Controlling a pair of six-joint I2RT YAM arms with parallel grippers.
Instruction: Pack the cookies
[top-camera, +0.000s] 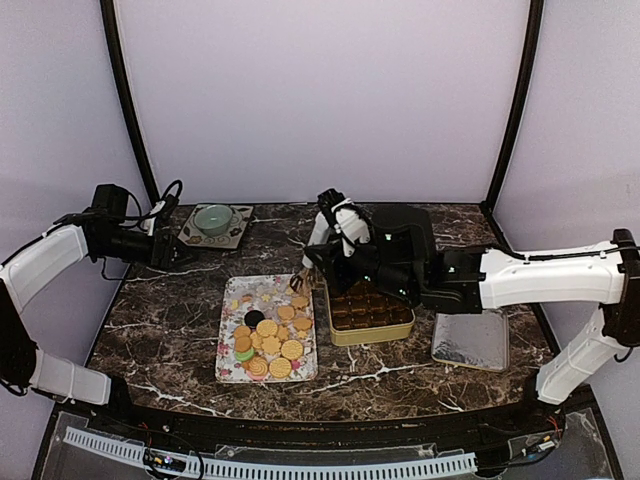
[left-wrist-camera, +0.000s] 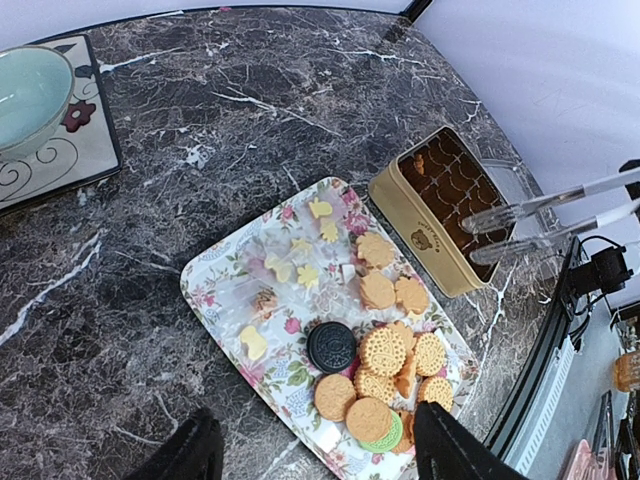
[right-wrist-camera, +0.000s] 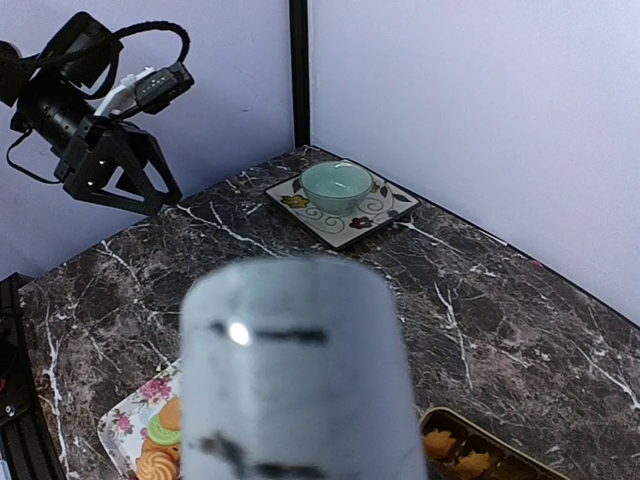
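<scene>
My right gripper (top-camera: 330, 252) is shut on shiny metal tongs (top-camera: 312, 252), pointing down over the right back edge of the floral tray (top-camera: 228, 340). In the left wrist view the tongs' prongs (left-wrist-camera: 510, 215) stand apart, with no cookie visible between them. Several cookies (left-wrist-camera: 382, 350) lie on the tray, mostly toward its front: round, flower-shaped, one black, one green. Beside the tray stands the gold tin (top-camera: 372, 337) with a brown divided insert; flower-shaped cookies (right-wrist-camera: 473, 463) sit in its corner compartments. The arm covers much of it. My left gripper (top-camera: 172, 255) hangs open and empty at the far left.
A silver lid (top-camera: 470, 340) lies right of the tin. At the back left, a green bowl (top-camera: 213, 220) stands on a square patterned plate (top-camera: 240, 238). Bare dark marble lies left of the tray and behind it.
</scene>
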